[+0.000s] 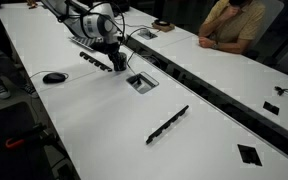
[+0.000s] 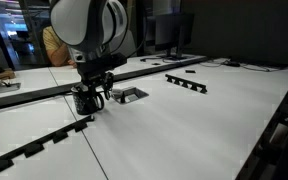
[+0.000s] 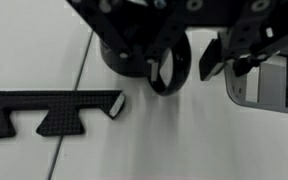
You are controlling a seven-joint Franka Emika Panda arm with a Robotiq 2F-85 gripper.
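A black mug (image 2: 88,103) stands upright on the white table, a little left of centre towards the back in exterior view 1. My gripper is over it, pointing down, its fingers (image 3: 214,62) spread apart. The mug's curved handle (image 3: 178,78) shows in the gap between them in the wrist view; whether either finger touches it I cannot tell. Much of the mug's body (image 3: 122,62) is hidden behind the gripper there.
Close to the mug lie a black toothed strip (image 3: 49,108) and a grey metal tray (image 1: 142,86). Another black strip (image 1: 167,124) rests farther along the table. A black mouse (image 1: 54,78) is near the left edge. The table's middle is clear.
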